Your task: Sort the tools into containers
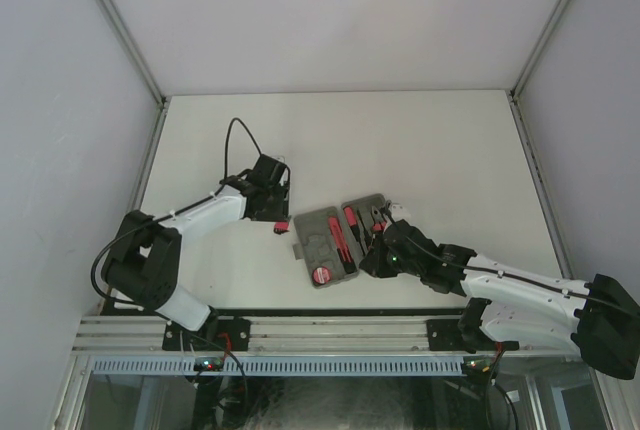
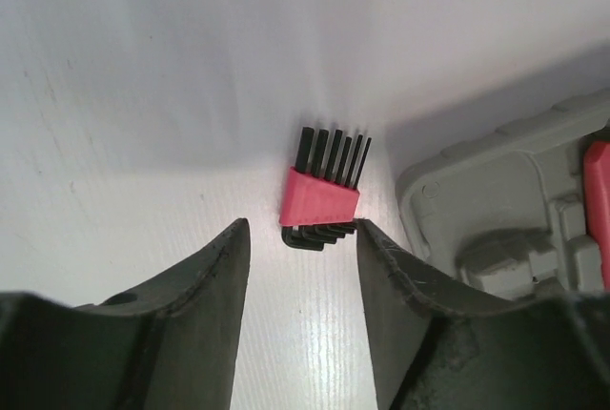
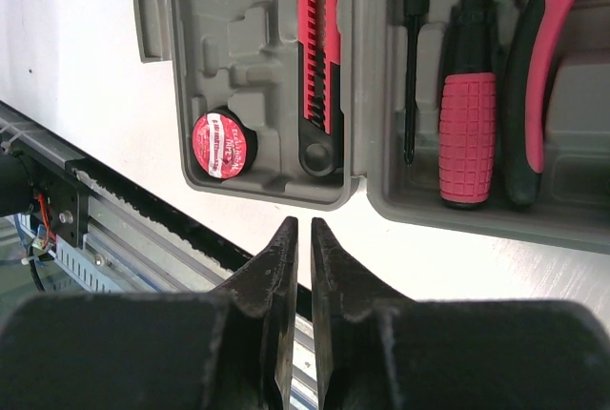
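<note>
A red hex key set [image 2: 318,199] lies on the white table left of the grey toolbox [image 1: 318,240]. My left gripper hovers over it with fingers apart, holding nothing. In the right wrist view the toolbox holds a red tape roll [image 3: 219,142], a red utility knife [image 3: 319,62], a slim black screwdriver [image 3: 415,57], a red-handled screwdriver [image 3: 466,133] and pliers [image 3: 534,86]. My right gripper sits at the box's front edge, fingertips close together with a narrow gap, nothing between them.
The back and sides of the table are clear. A metal rail [image 1: 320,364] runs along the front edge, below the toolbox. Both arms reach in from the front corners.
</note>
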